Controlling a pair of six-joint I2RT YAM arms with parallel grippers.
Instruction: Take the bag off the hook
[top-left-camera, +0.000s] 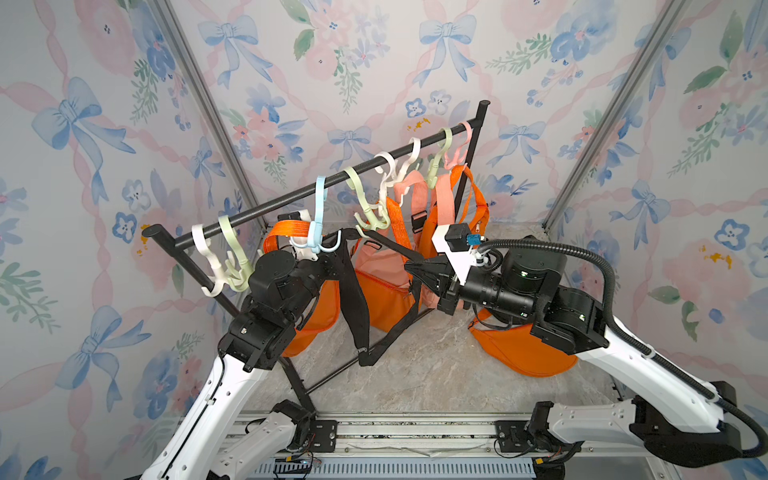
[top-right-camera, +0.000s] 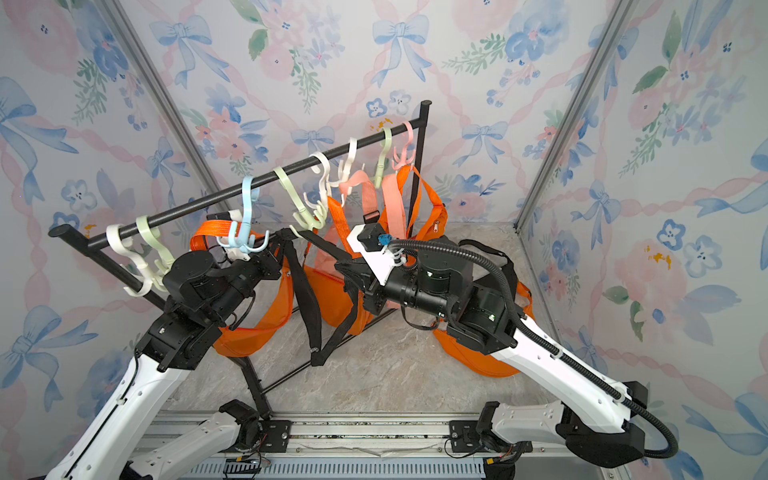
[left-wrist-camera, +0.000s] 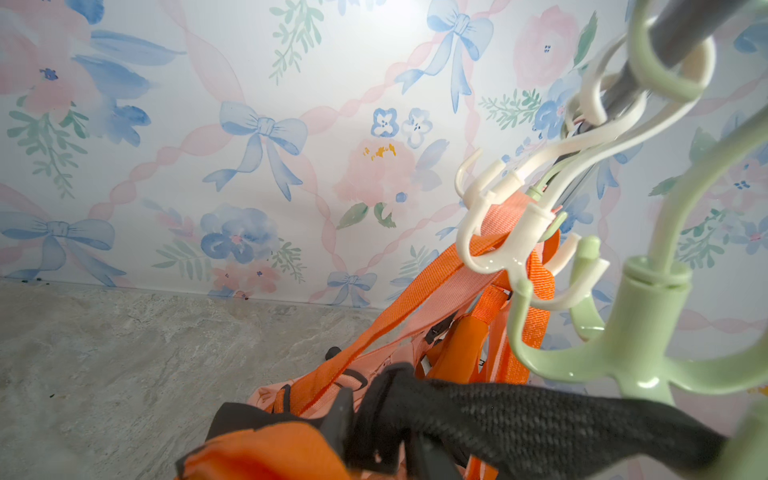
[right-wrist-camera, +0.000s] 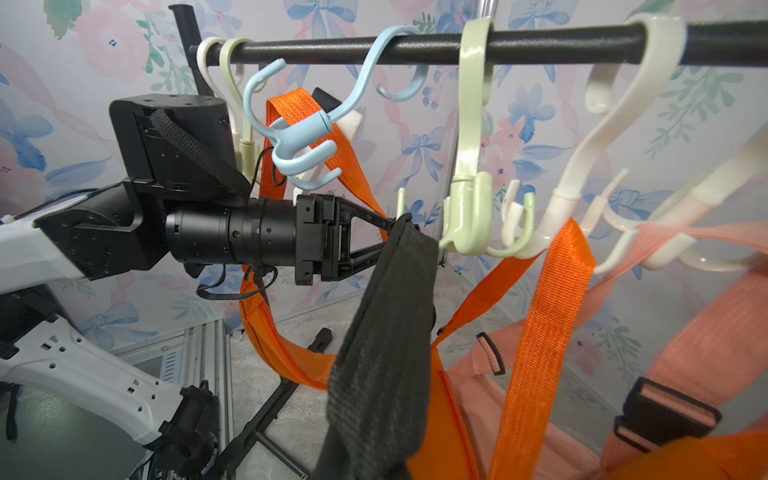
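Note:
My left gripper is shut on a black bag strap (right-wrist-camera: 384, 336), raised beside the middle green hook (right-wrist-camera: 468, 224). The strap runs from there to my right gripper (top-left-camera: 412, 268) and loops down between the two. The right gripper is shut in front of the rail, right of that hook; whether anything is between its fingers is hard to tell. In the left wrist view the strap crosses the bottom, just below the green hook (left-wrist-camera: 644, 336). Whether it still bears on the hook is unclear.
Orange (right-wrist-camera: 544, 336) and pink bags (right-wrist-camera: 712, 336) hang from neighbouring hooks on the black rail (top-left-camera: 280, 196). A blue hook (right-wrist-camera: 308, 128) hangs by my left arm. An orange bag (top-left-camera: 520, 352) lies at the right. The floor at the front centre (top-left-camera: 416, 384) is bare.

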